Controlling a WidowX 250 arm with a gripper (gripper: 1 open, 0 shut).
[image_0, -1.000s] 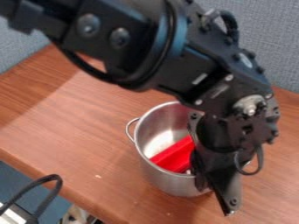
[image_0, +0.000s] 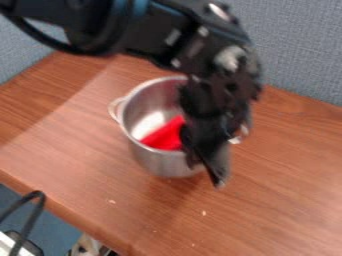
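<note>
A steel pot (image_0: 140, 105) with side handles stands on the wooden table, with a red object (image_0: 164, 135) lying inside it. My black gripper (image_0: 214, 172), blurred, reaches down over the pot's right side, its tip low at the right wall; it appears shut, and nothing shows clearly between its fingers. The arm and gripper hide the pot's right part.
The wooden table (image_0: 67, 140) is clear to the left and right. A grey wall stands behind. Dark cables (image_0: 20, 210) hang at the lower-left edge, beyond the table.
The gripper and the pot with the red object have shifted left and back, away from the front edge; the arm now looks higher and farther back.
</note>
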